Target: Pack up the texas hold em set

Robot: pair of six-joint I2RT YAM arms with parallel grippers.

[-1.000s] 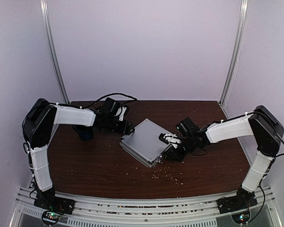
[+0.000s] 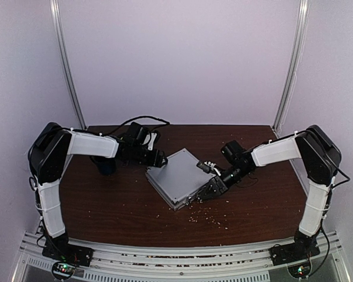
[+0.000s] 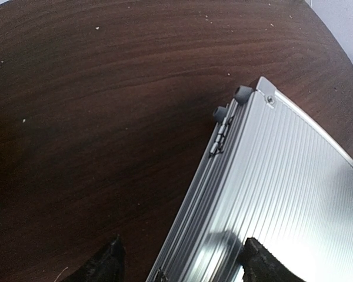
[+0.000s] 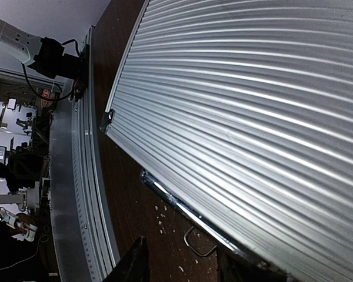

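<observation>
A silver ribbed case [image 2: 177, 175] lies flat and turned at an angle in the middle of the table, its lid down. The left gripper is part open at the case's hinged side. One of its fingers [image 3: 262, 264] is over the lid's edge, the other out beside the case. At the opposite, latch side is my right gripper, also part open. A wire loop [image 4: 199, 245] sticks out below the lid's edge, near the right fingers. Whether the lid is fully closed or latched cannot be told, and the case's contents are hidden.
A dark cup-like container [image 2: 106, 166] stands under the left forearm. Small pale crumbs [image 2: 209, 218] are scattered on the table in front of the case. The table's front left and far right are clear.
The case has slid a little to the left. My right arm has moved left and slightly toward the front along with it, while the left arm looks nearly still.
</observation>
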